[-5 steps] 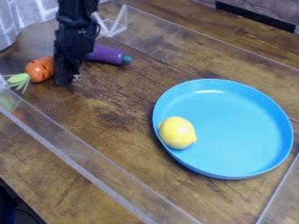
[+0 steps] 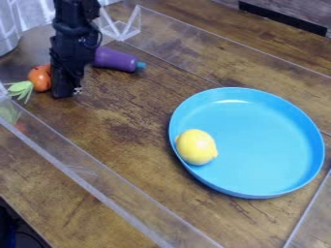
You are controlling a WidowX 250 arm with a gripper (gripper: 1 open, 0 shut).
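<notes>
My gripper is lowered to the tabletop at the upper left, its fingertips beside an orange carrot with green leaves; it looks shut, and I cannot make out anything held between the fingers. A purple eggplant lies just behind and to the right of it. On the right, a blue plate holds a yellow lemon near its left rim.
Clear plastic walls border the wooden work surface. A pale round container stands at the top left corner. The wood between the vegetables and the plate is clear.
The gripper has shifted very slightly left toward the carrot. The plate, lemon and eggplant have stayed where they were.
</notes>
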